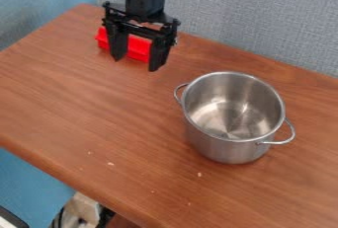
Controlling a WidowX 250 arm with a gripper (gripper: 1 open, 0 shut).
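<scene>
My black gripper (137,48) hangs open over a red elongated block (103,38) at the back left of the wooden table, its two fingers both in front of the block and partly hiding it. Whether they touch it I cannot tell. A steel pot (232,118) with two wire handles stands upright on the right half of the table.
The table (99,118) is clear in the front left and middle. A grey textured wall (264,20) runs behind it. At the lower left the table's edge drops to a blue floor with some cables and hardware.
</scene>
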